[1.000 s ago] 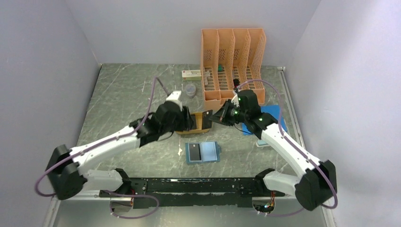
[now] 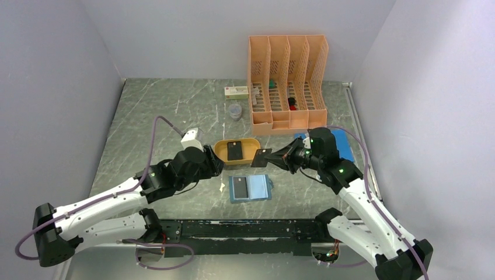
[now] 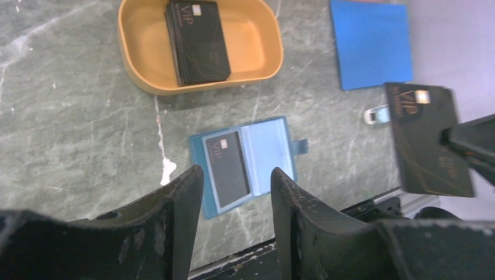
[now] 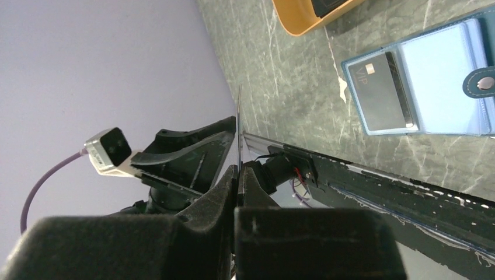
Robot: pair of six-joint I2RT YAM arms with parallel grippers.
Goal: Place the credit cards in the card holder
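In my right gripper a black card [image 2: 260, 158] is pinched edge-on; the left wrist view shows its VIP face at the right side. The blue card holder [image 3: 248, 163] lies unfolded on the table, a black VIP card [image 3: 227, 166] showing behind the clear window of one half. My left gripper is apart-fingered, open and empty, left of the held card and above the table. More black VIP cards [image 3: 198, 41] lie stacked in the yellow tray [image 3: 271, 58] behind the holder.
An orange rack [image 2: 289, 121] stands at the back, with a small box [image 2: 236, 92] and a clear cup [image 2: 234, 111] left of it. A blue sheet [image 3: 373, 44] lies to the right. The table's left side is clear.
Both arms have drawn back from over the yellow tray, the left one leftward and the right one forward with its card.
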